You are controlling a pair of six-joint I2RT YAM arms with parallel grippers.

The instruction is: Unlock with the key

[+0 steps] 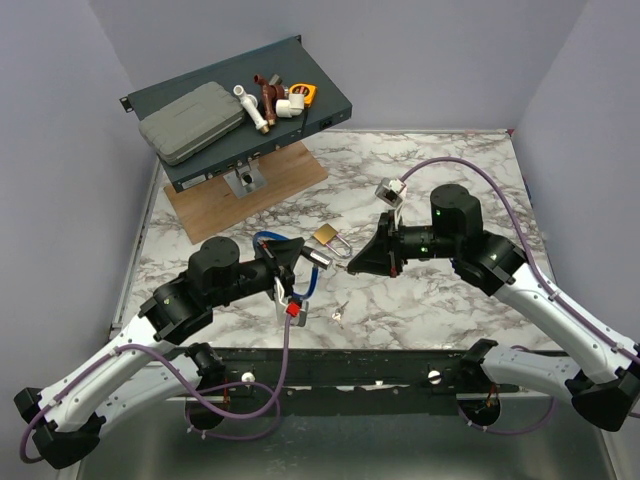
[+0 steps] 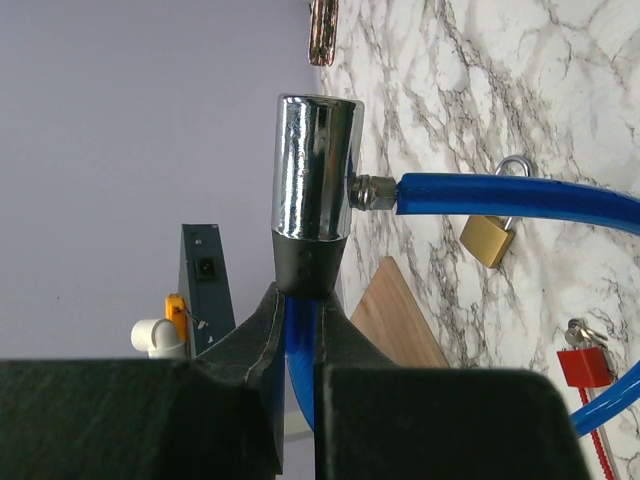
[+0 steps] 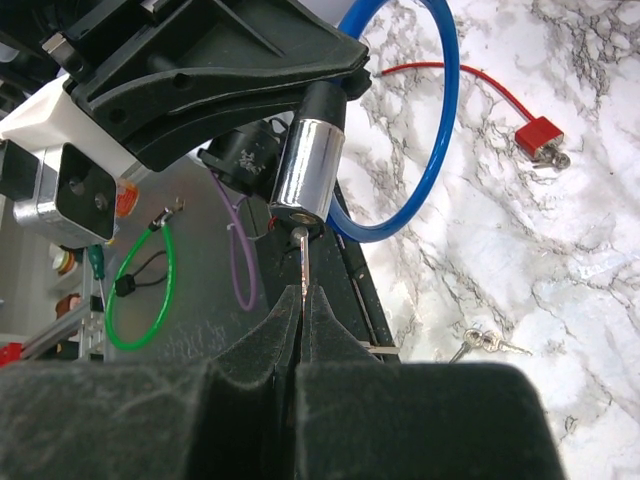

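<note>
A blue cable lock with a chrome barrel (image 2: pixel 316 165) and black collar is held by my left gripper, shut on its cable end just below the collar. Its cable (image 2: pixel 510 195) loops back into the barrel's side. Facing it, my right gripper is shut on a thin metal key (image 3: pixel 305 262), whose blade points at the barrel's end face (image 3: pixel 298 215). In the left wrist view, a narrow gap separates the key (image 2: pixel 323 35) from the barrel. The top view shows both grippers meeting above the marble table.
A brass padlock (image 1: pixel 327 234) and a red lock (image 3: pixel 538 136) lie on the marble. Loose keys (image 1: pixel 338 313) rest near the front edge. At the back left stands a raised dark shelf (image 1: pixel 325 108) with a grey case and pipe fittings. The right side is clear.
</note>
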